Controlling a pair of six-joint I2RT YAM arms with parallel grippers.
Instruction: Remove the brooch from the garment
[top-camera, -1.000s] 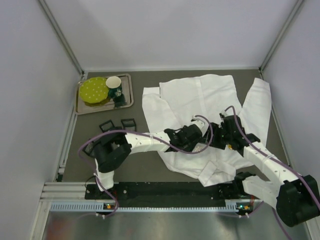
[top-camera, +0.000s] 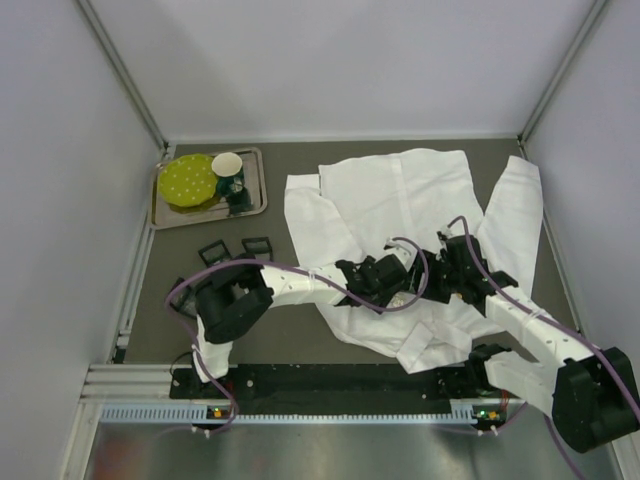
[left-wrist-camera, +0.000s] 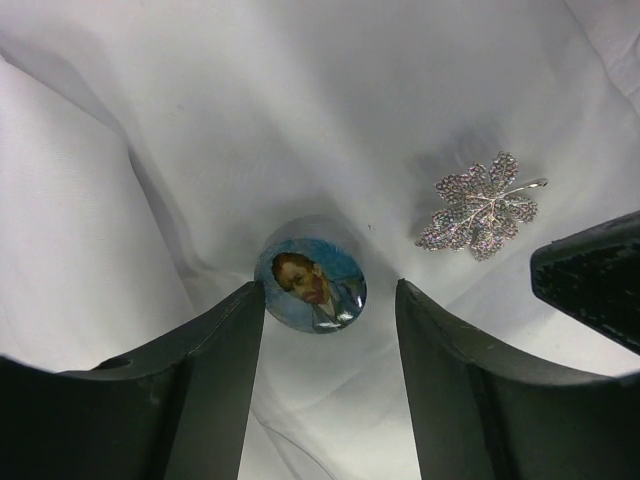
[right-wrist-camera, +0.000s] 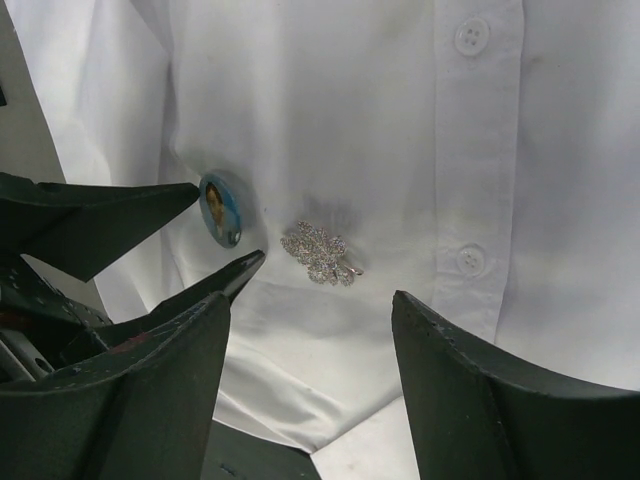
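A white shirt (top-camera: 368, 190) lies spread on the table. Pinned flat on its chest is a silver leaf-shaped brooch, also visible as the sparkling brooch (right-wrist-camera: 320, 253) in the right wrist view. Beside it sits a round blue badge with a portrait (left-wrist-camera: 312, 285). My left gripper is open, its fingertips on either side of that badge; whether they touch it cannot be told. My right gripper stands open over the cloth by the leaf brooch, nothing between its fingers. From above, both grippers hide the badge and brooch.
The two grippers are close together, and a dark right finger (left-wrist-camera: 590, 280) intrudes into the left wrist view. Back left stands a tray (top-camera: 262, 190) with a green plate (top-camera: 187, 180) and a cup (top-camera: 229, 172). Dark small frames (top-camera: 257, 247) lie left of the shirt.
My left arm has shifted slightly right and toward the front edge. The right gripper has moved a little as well. Shirt and tray stay where they were.
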